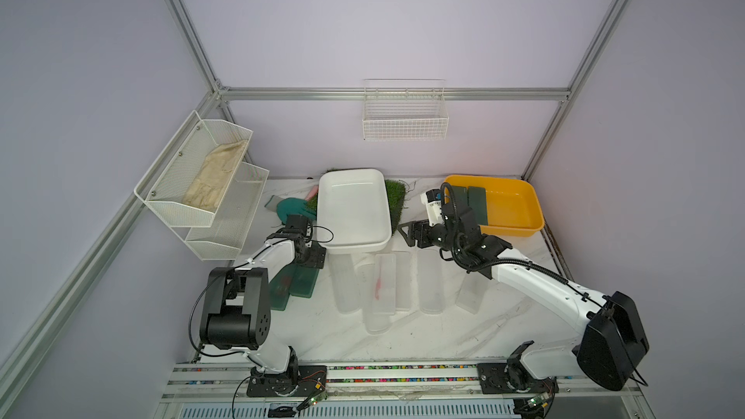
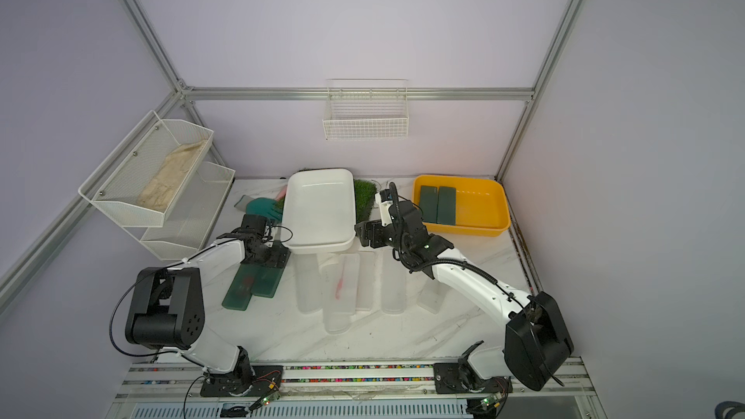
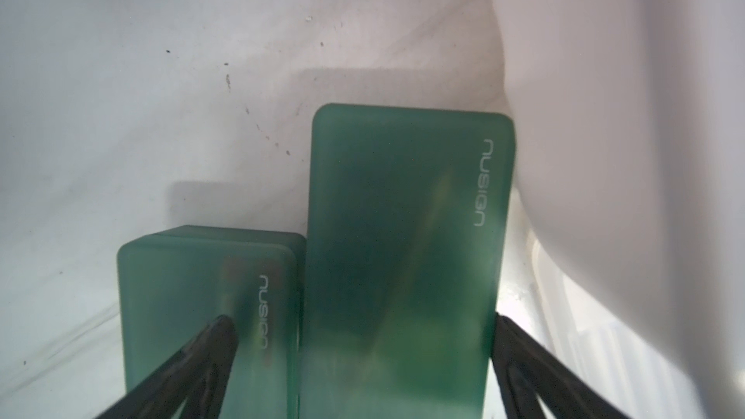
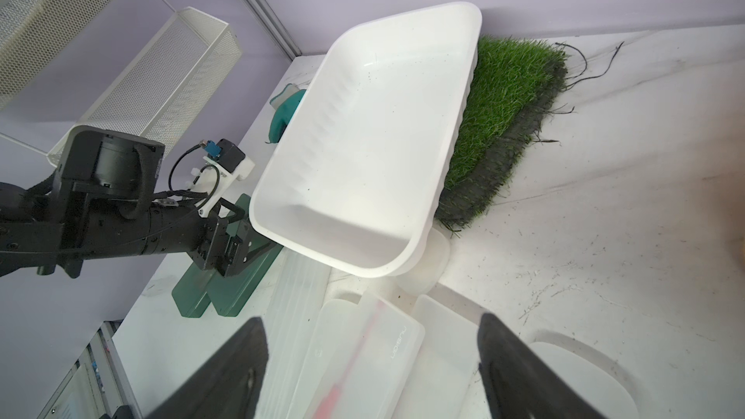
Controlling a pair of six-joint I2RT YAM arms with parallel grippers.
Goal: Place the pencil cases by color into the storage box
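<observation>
My left gripper is open over two green pencil cases at the left; its fingers straddle the right case point(image 3: 403, 248), beside the other case point(image 3: 201, 295). My right gripper is open, above and right of the white tray point(image 4: 357, 139)'s front. Several translucent white cases point(image 1: 341, 283) lie in front of the tray, one with a pink streak point(image 1: 384, 287). The yellow box point(image 1: 512, 205) at the back right holds two green cases point(image 2: 446, 205).
Artificial grass point(image 4: 500, 108) lies beside the tray, with teal items point(image 1: 291, 208) at its left. Wire baskets point(image 1: 403, 116) hang on the back and left walls. Bare table shows at the front.
</observation>
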